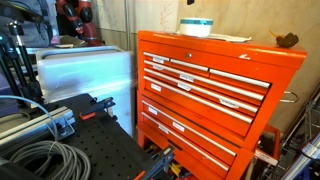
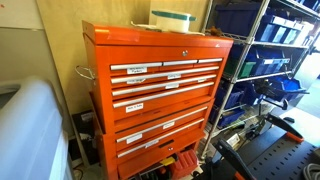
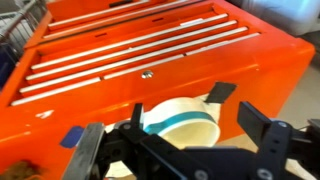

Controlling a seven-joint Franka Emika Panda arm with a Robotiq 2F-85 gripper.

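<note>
A white round tub with a teal band (image 1: 196, 27) stands on top of the red tool chest (image 1: 215, 95). From the other side, exterior view 2 shows the same tub (image 2: 172, 21) near the back of the chest top. In the wrist view my gripper is open, its two dark fingers well apart. The tub (image 3: 182, 112) appears in the gap between them, but the view does not settle how far off it is. Only a small dark piece of the gripper enters exterior view 1 at the top edge, above the tub.
A flat pale item (image 1: 230, 39) lies beside the tub, and a brown object (image 1: 288, 40) sits at the chest top's right end. A dark patch (image 3: 221, 92) and a blue patch (image 3: 72, 137) mark the red surface. Blue bins (image 2: 235, 20) fill a shelf beside the chest.
</note>
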